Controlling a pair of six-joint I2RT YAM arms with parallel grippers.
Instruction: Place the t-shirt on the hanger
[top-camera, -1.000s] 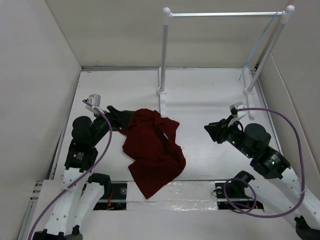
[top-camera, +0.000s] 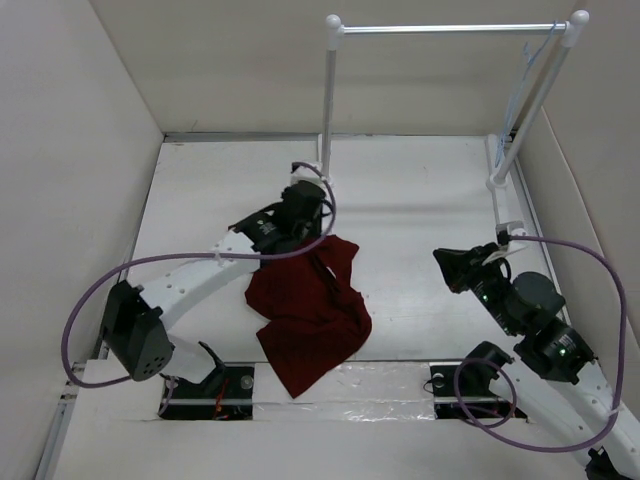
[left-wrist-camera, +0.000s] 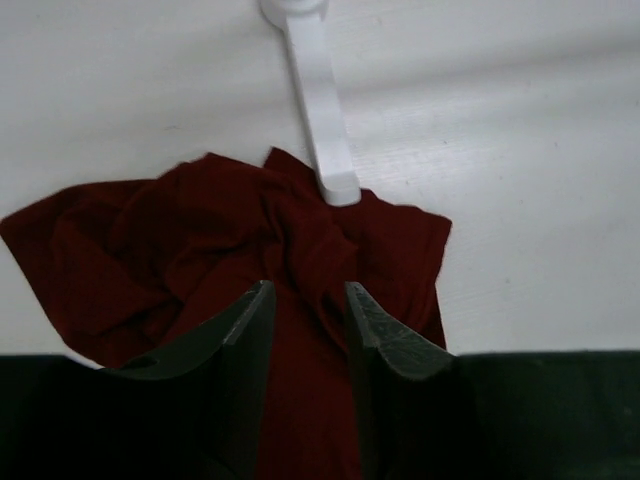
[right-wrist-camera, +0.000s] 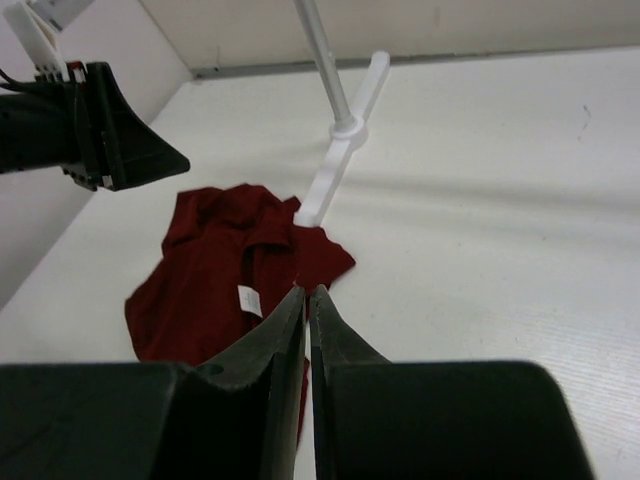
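The dark red T-shirt lies crumpled on the white floor at left of centre. My left gripper hangs over its upper part by the left rack post, fingers part open, nothing between them. My right gripper is raised at the right, fingertips only narrowly apart, nothing visible between them. A thin light-blue object, perhaps the hanger, hangs from the rack bar's right end; its shape is unclear.
The white rack bar spans two posts at the back. The left foot reaches the shirt's upper edge. The floor between the posts is clear. Purple cables loop over both arms.
My left gripper has moved right from the shirt's left to over it. My right gripper is slightly further right than a second ago.
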